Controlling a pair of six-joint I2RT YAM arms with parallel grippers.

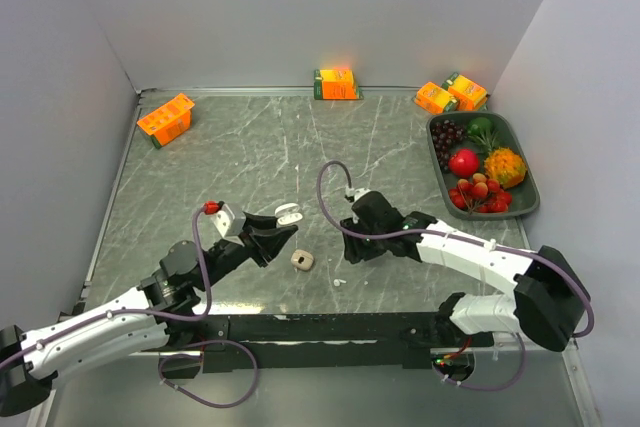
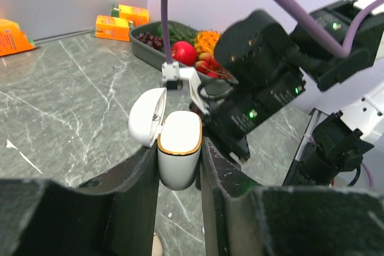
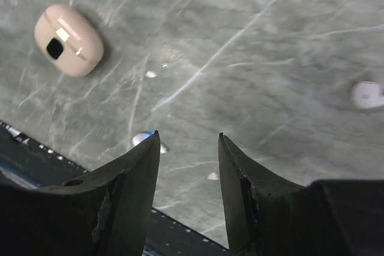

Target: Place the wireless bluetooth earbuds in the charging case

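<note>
The white charging case [image 2: 179,151] is held upright with its lid open in my left gripper [image 1: 284,228], shut on it. My right gripper [image 1: 350,234] hangs over the table right of the case, its fingers apart with nothing visible between them. Below it in the right wrist view lie a small white earbud [image 3: 149,141] and a blurred white piece [image 3: 367,95], likely an earbud though too blurred to tell. A beige rounded object [image 3: 69,40] with a dark square lies on the marble table, also seen between the arms in the top view.
A tray of fruit [image 1: 530,185] stands at the right rear. Orange cartons [image 1: 337,84] line the back and sit at the left rear. The table [image 1: 230,137] between the grippers and the cartons at the rear is clear. Cables loop over both arms.
</note>
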